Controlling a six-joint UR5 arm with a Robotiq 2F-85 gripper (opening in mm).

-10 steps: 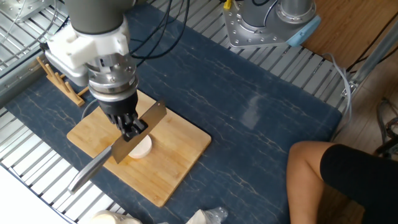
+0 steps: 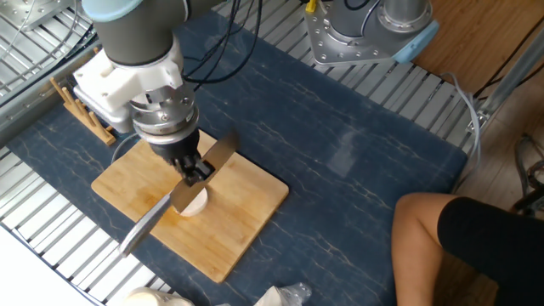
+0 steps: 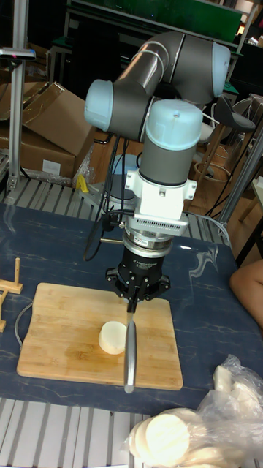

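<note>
My gripper [image 2: 197,172] is shut on the blade of a cleaver [image 2: 219,155], above the wooden cutting board [image 2: 242,200]. The cleaver's metal handle [image 3: 131,359] points toward the table's front edge, past the near side of the board. On the board lies a round, pale slice [image 2: 195,204], partly covered by the blade in exterior view 2. From exterior view 3, the slice [image 3: 112,338] shows just left of the cleaver. Whether the blade's edge touches the slice or the board cannot be told.
A wooden rack [image 2: 83,110] stands left of the board. Plastic-bagged pale round pieces [image 3: 167,438] lie at the front right. A person's arm [image 2: 418,246] rests at the table's right side. The dark table [image 2: 340,170] is clear right of the board.
My gripper and the cleaver have shifted right and slightly toward the back in exterior view 2, the handle rising in the picture. The slice and the board appear unmoved.
</note>
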